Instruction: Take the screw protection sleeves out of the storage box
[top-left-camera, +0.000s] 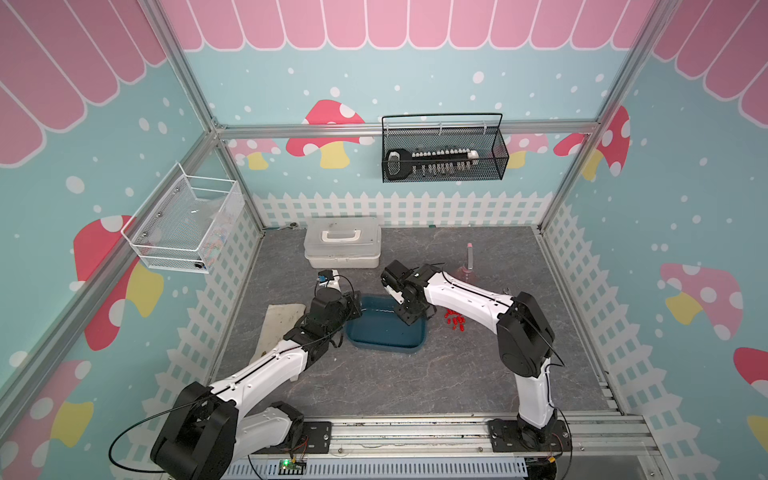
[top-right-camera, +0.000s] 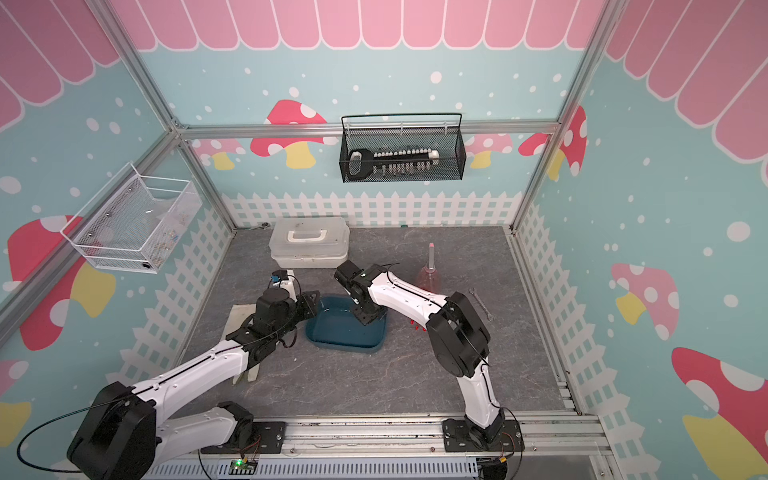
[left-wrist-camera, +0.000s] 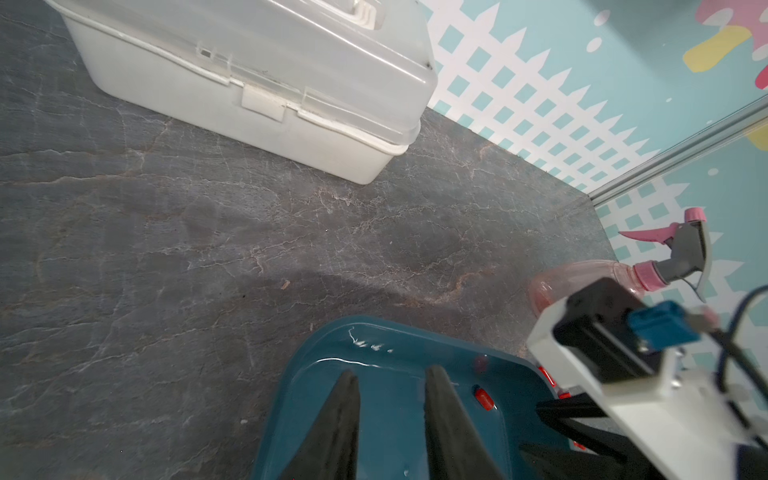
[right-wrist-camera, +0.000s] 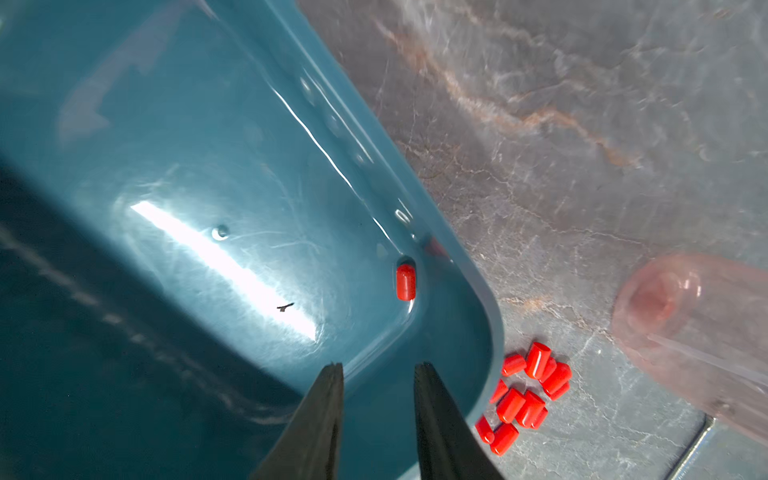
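Note:
The blue storage box (top-left-camera: 384, 336) sits mid-table. One red sleeve lies inside it near the rim, also seen in the left wrist view (left-wrist-camera: 484, 397). Several red sleeves (right-wrist-camera: 531, 409) lie in a pile outside, right of the box. My right gripper is open over the box, nothing between its fingers. My left gripper is open above the box's left part, empty.
A lidded plastic case (top-left-camera: 342, 242) stands behind. A pink spray bottle (right-wrist-camera: 688, 336) and a metal tool (right-wrist-camera: 692, 452) lie or stand to the right. A light board (top-left-camera: 273, 324) lies left. Front table is clear.

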